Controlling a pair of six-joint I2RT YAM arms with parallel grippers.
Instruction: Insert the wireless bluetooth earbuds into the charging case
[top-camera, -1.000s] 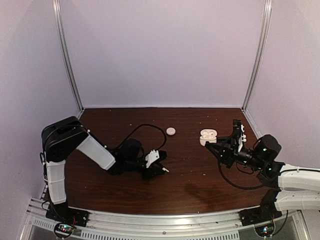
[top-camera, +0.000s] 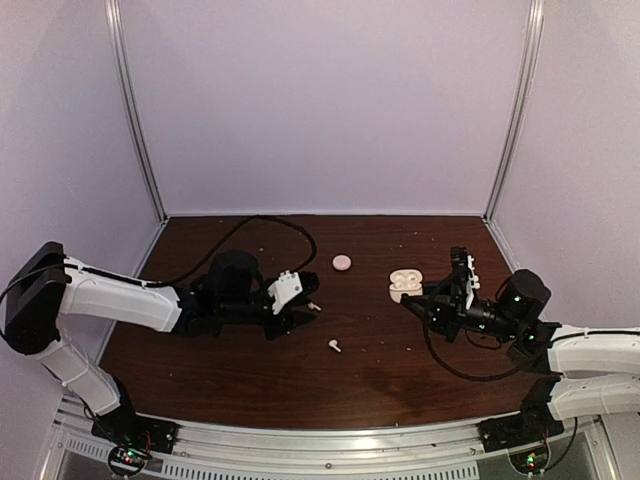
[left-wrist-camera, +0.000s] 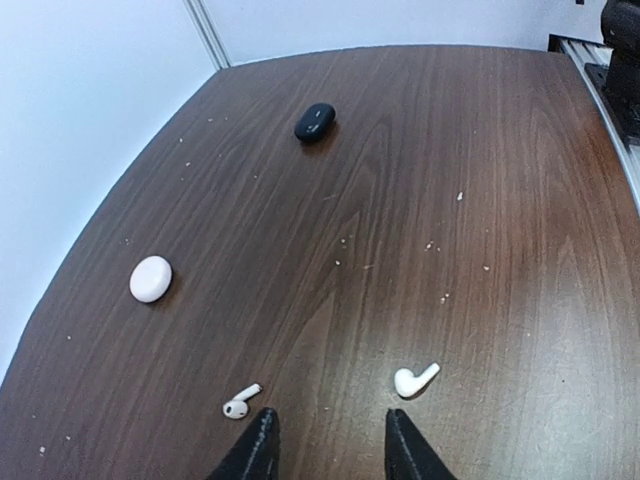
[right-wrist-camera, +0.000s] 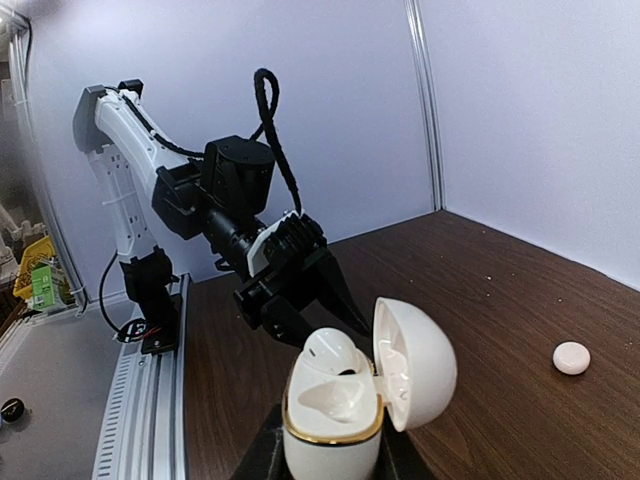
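Two white earbuds lie apart on the dark table: one earbud (top-camera: 334, 346) sits bare at the centre, and the other earbud (top-camera: 313, 307) shows just beyond the left fingertips. The left wrist view has both, a lower left earbud (left-wrist-camera: 240, 402) and a right earbud (left-wrist-camera: 415, 380), ahead of my open left gripper, whose fingers hold nothing. My right gripper is shut on the white charging case (right-wrist-camera: 332, 442), gripping its lower body with the gold band. The case's lid (right-wrist-camera: 418, 365) is raised. Its wells face upward; their depths are partly hidden.
A round white disc (top-camera: 342, 262) lies farther back on the table. In the left wrist view a black rounded object (left-wrist-camera: 315, 122) rests on the far part of the table. Bare table surrounds the earbuds, with walls along the back and sides.
My left gripper has drawn back left and slightly away; the earbud at its fingertips a second ago now lies on the table. The right gripper and case have shifted slightly left.
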